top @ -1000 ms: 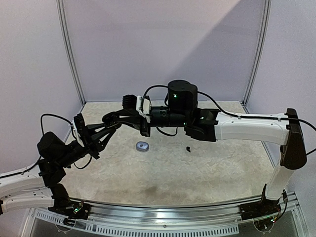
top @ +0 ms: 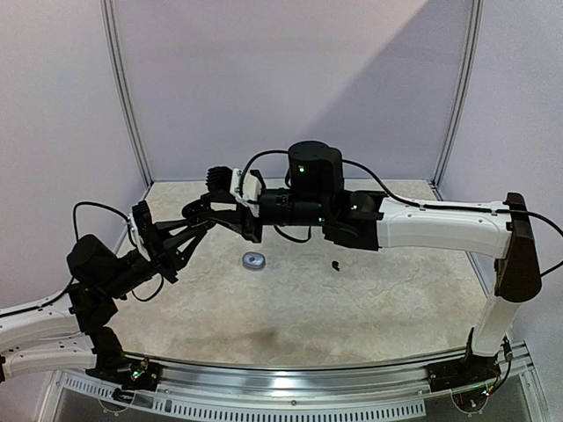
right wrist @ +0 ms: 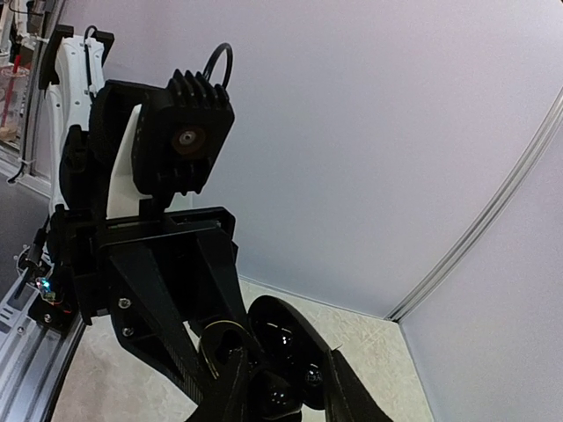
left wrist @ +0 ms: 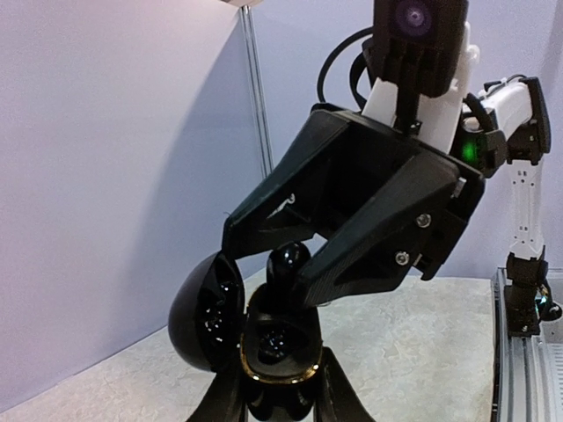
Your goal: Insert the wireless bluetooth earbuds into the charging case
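In the left wrist view, the black charging case (left wrist: 281,338) with a gold rim has its lid (left wrist: 208,312) swung open. My left gripper is shut on its body, holding it above the table. A glossy black earbud (left wrist: 288,261) stands at the case opening, close to one finger (left wrist: 369,233) of my right gripper. That gripper's fingers are apart, with a gap toward the other finger. How deep the earbud sits is hidden. In the right wrist view, the lid (right wrist: 286,338) partly blocks the opening. Another small black earbud (top: 335,265) lies on the table.
A round grey object (top: 253,260) lies on the table (top: 352,325) near the middle. Both arms meet above the left part of the table, their grippers very close together. The front and right of the table are clear.
The right arm has shifted slightly left, toward the case, over the last second. The left arm and the objects on the table look unmoved.
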